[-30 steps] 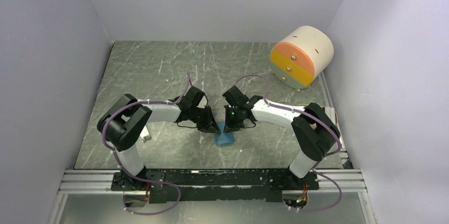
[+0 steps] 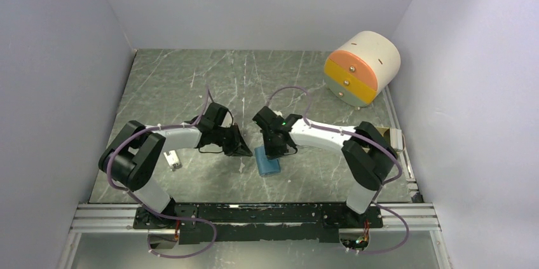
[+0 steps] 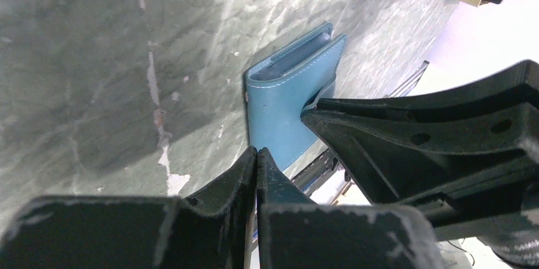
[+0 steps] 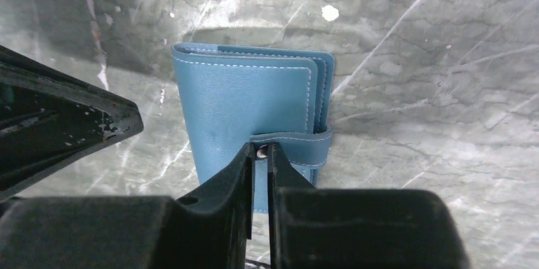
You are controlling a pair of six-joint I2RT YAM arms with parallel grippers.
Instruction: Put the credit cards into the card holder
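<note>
A blue card holder (image 2: pixel 267 163) lies near the front middle of the table, its strap and snap facing up in the right wrist view. Over the strap, my right gripper is slightly open, with the metal snap visible in the narrow gap between its tips; whether it touches the strap I cannot tell. My left gripper is to the left of the holder (image 3: pixel 289 100), its fingers together and nothing showing between them. An open fold shows along the holder's top edge. I can make out no credit card with certainty.
A white rounded cabinet (image 2: pixel 372 59) with coloured drawers stands at the back right. Beside the right arm is a tan and white box (image 2: pixel 395 140). A small white object (image 2: pixel 172 159) lies at the left, in front of the left arm. The back middle of the table is clear.
My left gripper has moved left, away from the holder. The right gripper has shifted slightly left and toward the front, onto the holder's strap area. The holder has barely moved.
</note>
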